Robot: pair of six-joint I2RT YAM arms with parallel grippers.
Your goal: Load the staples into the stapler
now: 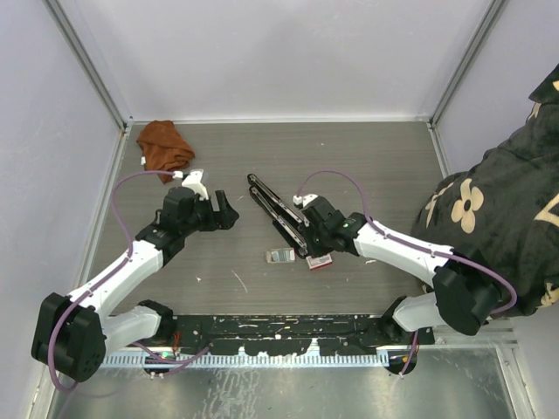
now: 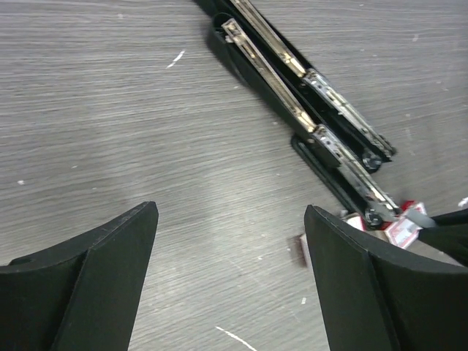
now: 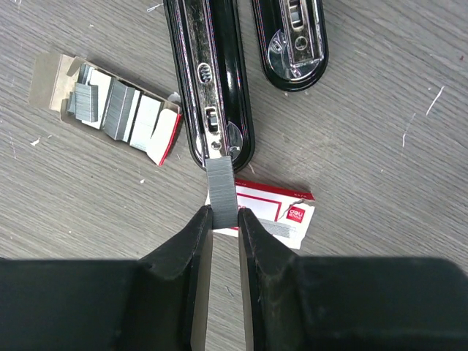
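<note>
Two black staplers lie opened out on the table, side by side in the left wrist view. Between the fingertips of my right gripper, shut on it, is a grey strip of staples (image 3: 221, 191). The strip's far end is at the rounded end of one stapler arm; whether it touches cannot be told. My left gripper is open and empty, left of the staplers. An open staple box (image 3: 121, 106) with several strips inside lies beside the staplers.
A white and red packet (image 3: 274, 212) lies flat below the strip, by one stapler's end. At the back left is a brown cloth (image 1: 163, 148). A dark flowered cushion (image 1: 489, 201) fills the right side. The table's left part is clear.
</note>
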